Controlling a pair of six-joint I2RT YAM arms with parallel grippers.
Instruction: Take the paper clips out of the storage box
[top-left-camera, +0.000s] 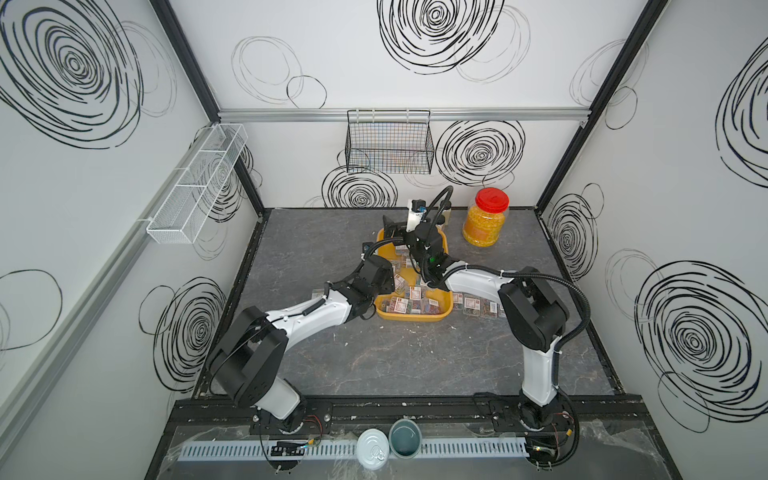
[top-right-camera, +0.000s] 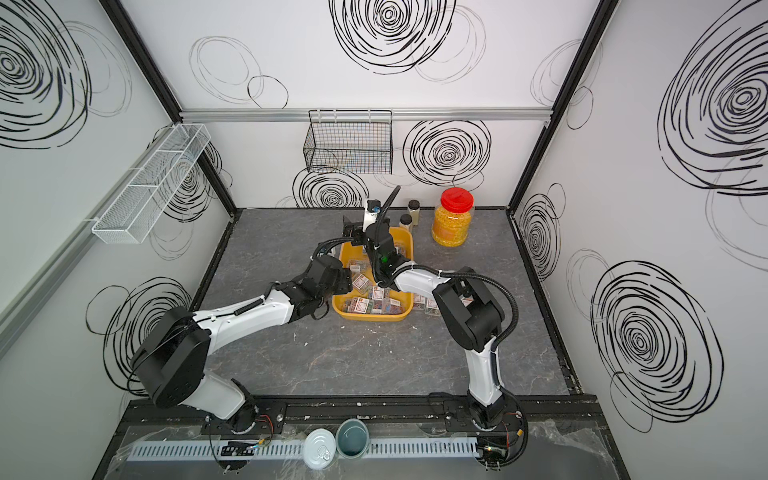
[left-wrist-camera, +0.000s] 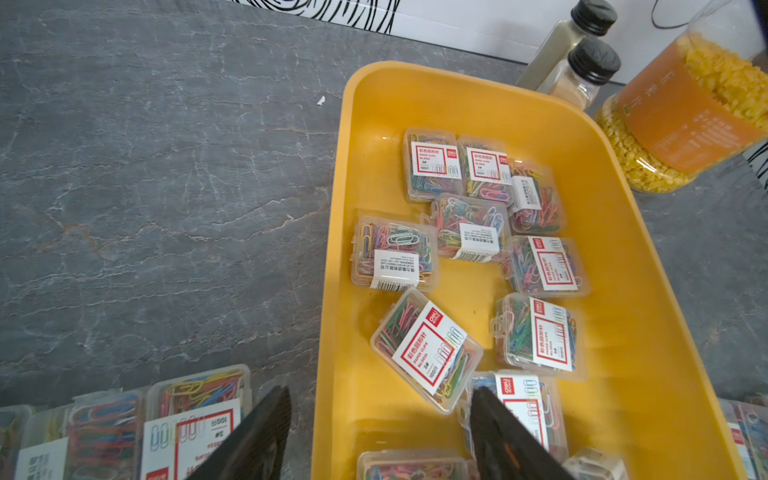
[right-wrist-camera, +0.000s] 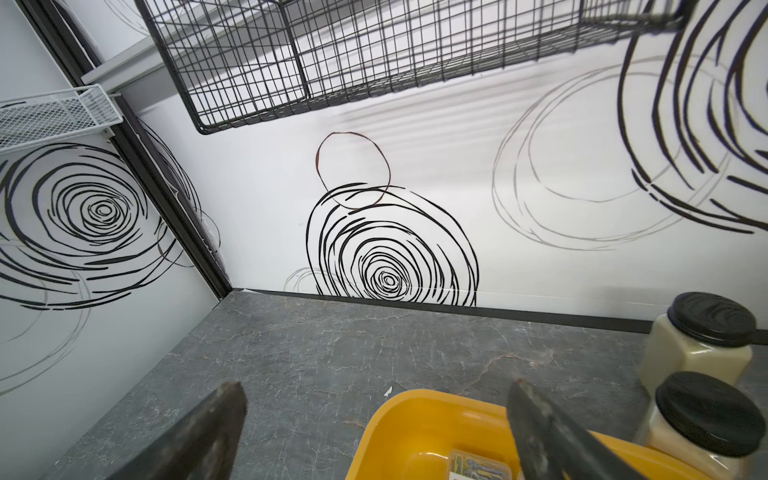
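Observation:
The yellow storage box (left-wrist-camera: 339, 240) stands mid-table, holding several clear cases of coloured paper clips. A tilted paper clip case (left-wrist-camera: 428, 349) lies near the middle of its left half, below another case (left-wrist-camera: 396, 253). Just above that side of the box, my left gripper has its fingers spread, with nothing seen held between them. My right gripper is open and empty over the far part of the box, facing the back wall. In the top left view, the two arms hide part of the box.
Several paper clip cases lie on the table left of the box (left-wrist-camera: 192, 428), and more to its right (top-left-camera: 472, 305). Behind it are black-lidded bottles (right-wrist-camera: 712, 320) and a red-lidded jar (top-right-camera: 453, 217). A wire basket (top-left-camera: 389, 144) hangs on the back wall. The front table is clear.

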